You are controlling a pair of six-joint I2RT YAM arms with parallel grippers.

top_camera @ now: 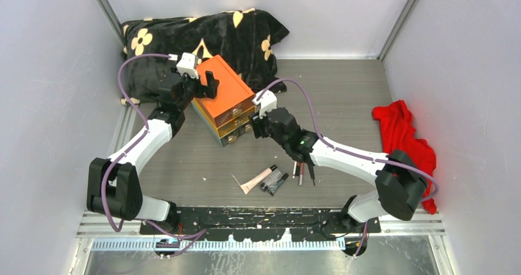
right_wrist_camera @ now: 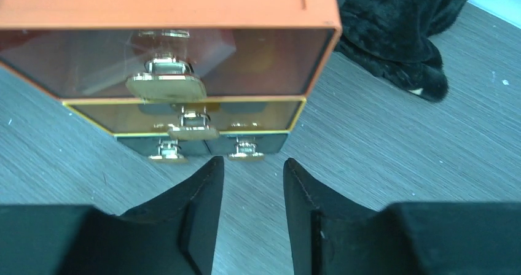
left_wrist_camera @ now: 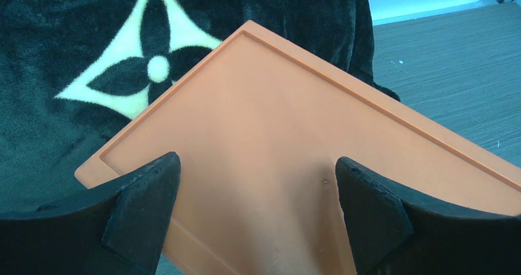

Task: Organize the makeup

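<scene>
An orange-topped organizer (top_camera: 222, 88) with drawers stands on the floor; the right wrist view shows its top drawer (right_wrist_camera: 264, 60), yellow middle drawer (right_wrist_camera: 258, 116) and two small lower drawers, all closed. My left gripper (top_camera: 206, 85) is open over the orange lid (left_wrist_camera: 258, 103). My right gripper stands open before the drawer fronts, nothing between its fingers. A beige tube (top_camera: 254, 182), dark tubes (top_camera: 276, 184) and several pencils (top_camera: 301, 174) lie in front.
A black flowered blanket (top_camera: 160, 42) lies behind the organizer. A red cloth (top_camera: 405, 140) lies at the right. The floor behind my right arm is clear.
</scene>
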